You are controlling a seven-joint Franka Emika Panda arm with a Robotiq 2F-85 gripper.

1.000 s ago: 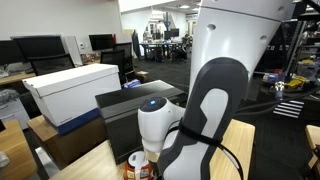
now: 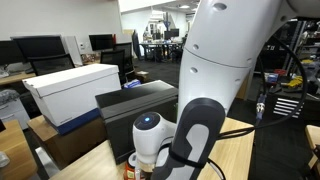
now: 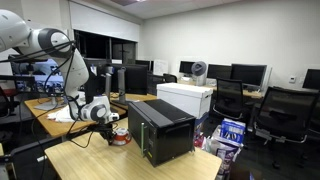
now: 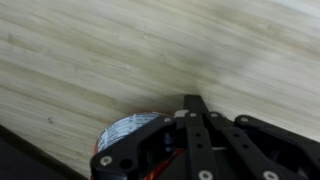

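A round red-and-white container [image 3: 121, 136] stands on the wooden table beside the black box. In the wrist view only the pale curved edge of the container [image 4: 128, 128] and some red show, the rest hidden behind my gripper. The fingers look closed together, with nothing visible between them. From the second exterior view, the hand is low over the table, just left of the container; whether they touch cannot be told. The arm covers most of the container [image 2: 130, 170] in the first exterior view.
A large black box [image 3: 165, 132] sits right beside the container. Behind it is a white box [image 3: 186, 97]. Printed bags [image 3: 228, 140] stand beyond the table's right side. Bare wood [image 3: 85, 160] lies in front of the arm.
The wrist has come lower, and the upper arm has swung left in the first exterior view. More of the red-and-white container is now covered by the arm.
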